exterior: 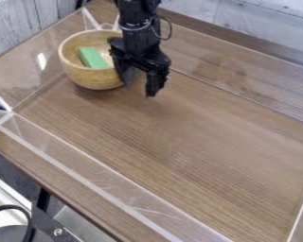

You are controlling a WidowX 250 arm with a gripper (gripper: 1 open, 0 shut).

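Observation:
A tan wooden bowl [80,74] sits at the upper left of the table, holding a green object [94,57]. The black gripper [139,77] hangs over the bowl's right side, its fingers pointing down, open, with nothing visible between them. The bowl is partly hidden behind the arm.
The wooden table [180,161] is clear across its middle, right and front. A black cable lies at the lower left, beyond the table's edge.

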